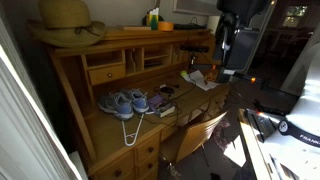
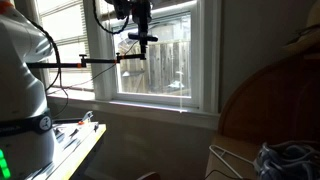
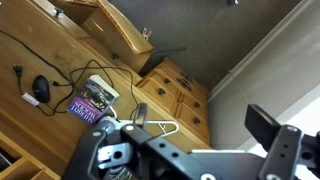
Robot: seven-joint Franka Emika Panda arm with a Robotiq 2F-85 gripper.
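My gripper is open, its two black fingers wide apart with nothing between them. It hangs high above and to the right of the wooden desk in exterior view 1 and in front of the window in exterior view 2. On the desktop lie a white clothes hanger [image 1: 130,132] and, behind it, a pair of grey-blue shoes [image 1: 124,103]. From the wrist, the hanger [image 3: 162,126] shows partly behind the left finger. A purple book or box [image 3: 98,92] and a black mouse [image 3: 40,88] with cables lie farther along the desk.
A straw hat [image 1: 68,20] rests on top of the desk's hutch. Small drawers [image 1: 107,73] and cubbies line the back. Drawers [image 3: 181,86] run down the desk's front, and a wooden panel [image 3: 122,34] juts out. Dark floor lies before it.
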